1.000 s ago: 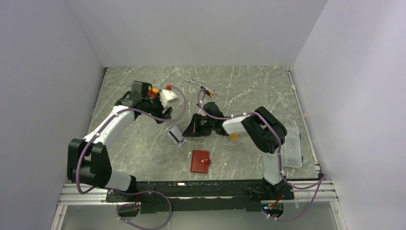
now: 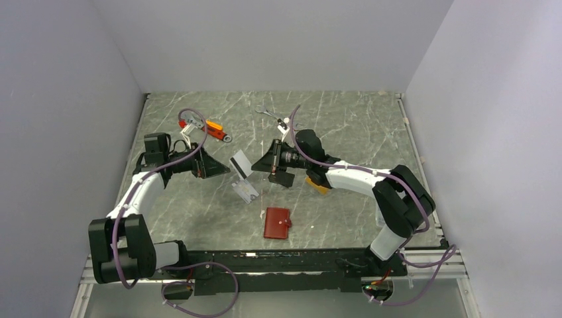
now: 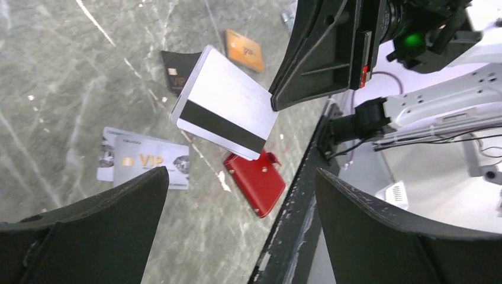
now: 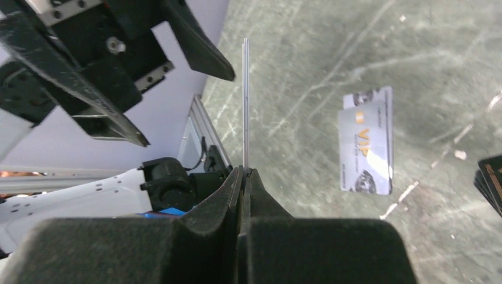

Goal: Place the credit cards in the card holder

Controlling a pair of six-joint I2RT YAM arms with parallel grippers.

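Note:
A white card with a black stripe (image 3: 228, 106) is pinched by one edge in my right gripper (image 2: 256, 168), which is shut on it and holds it above the table. In the right wrist view the raised card (image 4: 245, 106) appears edge-on. Facing it from the left, my left gripper (image 2: 225, 169) is open, with empty space between its fingers. Silver VIP cards (image 4: 365, 142) lie overlapping on the table below, also seen as silver cards (image 2: 245, 191) in the top view. The closed red card holder (image 2: 277, 223) lies near the front edge.
Black cards (image 2: 281, 179) and an orange card (image 2: 317, 185) lie near the right arm. Tools with red and orange handles (image 2: 211, 129) and a wrench (image 2: 267, 112) are at the back. Bare table surrounds the card holder.
My right gripper has lifted the striped card up and slightly back from above the silver cards. The left gripper has come to face the card and is a little farther left.

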